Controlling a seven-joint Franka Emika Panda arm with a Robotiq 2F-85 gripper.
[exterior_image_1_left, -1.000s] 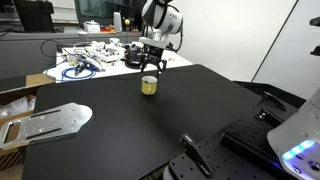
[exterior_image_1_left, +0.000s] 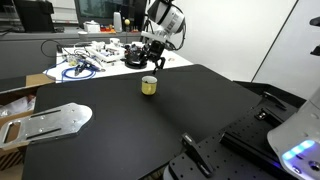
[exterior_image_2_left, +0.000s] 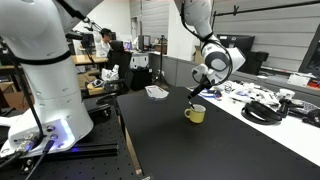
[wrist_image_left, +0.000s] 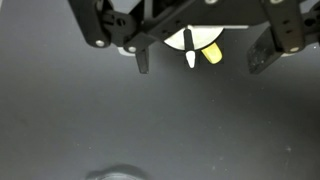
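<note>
A yellow mug (exterior_image_1_left: 149, 86) stands upright on the black table in exterior view 1. In exterior view 2 the mug (exterior_image_2_left: 196, 115) has its handle towards the left. My gripper (exterior_image_1_left: 155, 64) is behind and above it, apart from it as far as I can tell. The wrist view has my gripper open, its dark fingers (wrist_image_left: 143, 62) wide apart. Between them, near the top, show the white inside and yellow handle (wrist_image_left: 212, 53) of the mug. A slender black piece with a white tip (wrist_image_left: 191, 59) crosses its rim; whether it lies inside is unclear.
A flat silver plate (exterior_image_1_left: 52, 123) lies at the left in exterior view 1. Blue cable (exterior_image_1_left: 80, 70) and a power strip (exterior_image_1_left: 62, 73) are at the back left. The table around the mug is clear.
The gripper has come a little higher and changed its tilt, its dark fingers now showing spread just behind the mug. The mug has not moved.
</note>
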